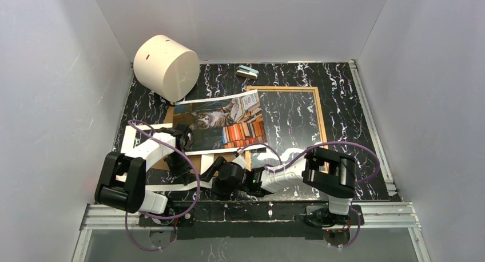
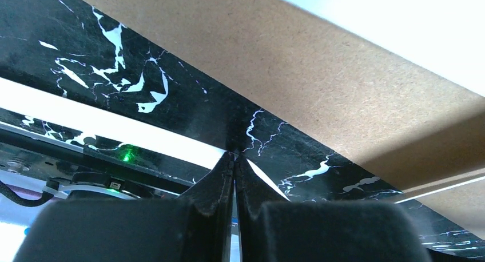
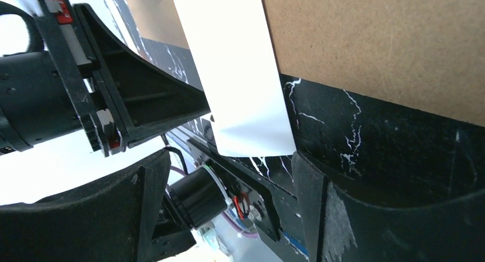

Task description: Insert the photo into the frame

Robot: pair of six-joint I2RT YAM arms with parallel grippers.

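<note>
The photo (image 1: pixel 220 124) of a cat and books lies face up over a brown board (image 1: pixel 194 162), its right end reaching over the wooden frame (image 1: pixel 322 122). Partly under them is a white card border (image 1: pixel 166 188). My left gripper is shut, its tips against the border's white strip (image 2: pixel 108 119); whether the thin card is pinched between them is unclear. At the border's near right corner, my right gripper stands part open. The white card (image 3: pixel 246 96) shows between its fingers, close to the right-hand one.
A large cream cylinder (image 1: pixel 166 67) stands at the back left, and a stapler (image 1: pixel 247 72) lies at the back. Grey walls enclose the table. Bare marble-patterned surface shows right of the wooden frame.
</note>
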